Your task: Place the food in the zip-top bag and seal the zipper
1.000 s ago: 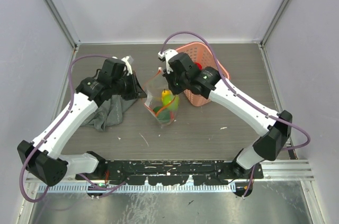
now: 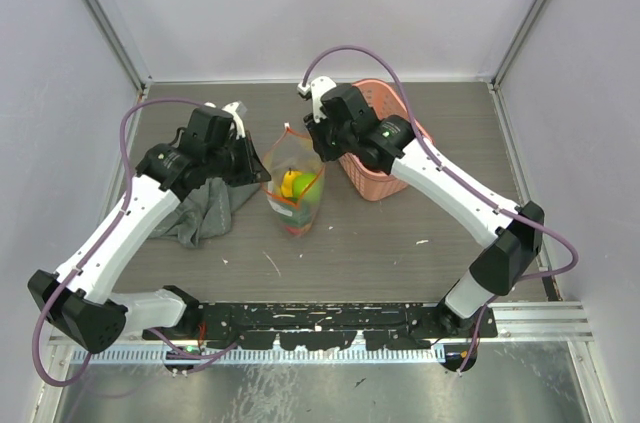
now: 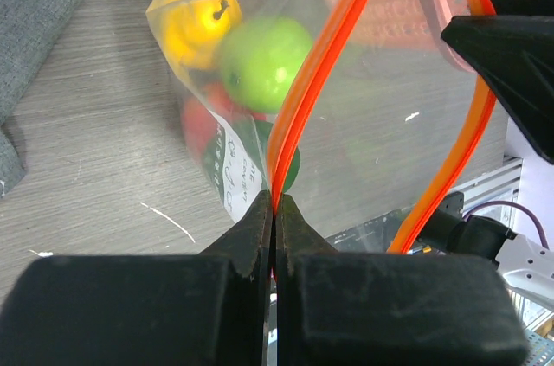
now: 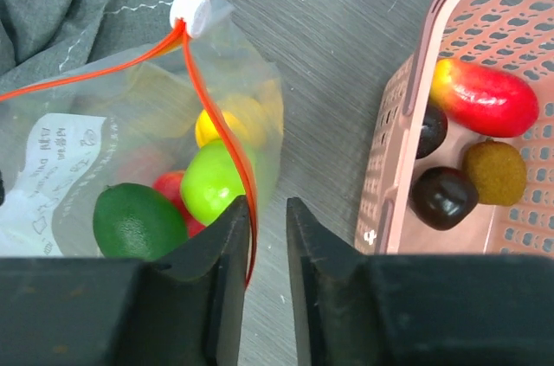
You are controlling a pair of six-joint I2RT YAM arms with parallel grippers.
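Note:
The clear zip top bag [image 2: 283, 156] with orange zipper edges stands gaping between my arms. Inside are a yellow pepper [image 3: 197, 22], a green round fruit [image 3: 264, 63], a dark green avocado [image 4: 138, 221] and something red [image 4: 173, 189]. My left gripper is shut on the orange edge at the bag's left side. On the far side, my right gripper has its fingers apart; the orange edge [image 4: 240, 154] runs down along its left finger, within the gap. A white slider [image 4: 192, 13] sits at the zipper's far end.
Behind my right arm stands a pink basket [image 2: 372, 183] holding a red-yellow mango [image 4: 486, 98], a brown kiwi [image 4: 495, 173] and dark fruits [image 4: 443, 197]. A grey cloth [image 2: 205, 213] lies left of the bag. The table in front is clear.
The right gripper went slightly farther away from me, and its fingers stand apart at the rim. My left arm shifted slightly left.

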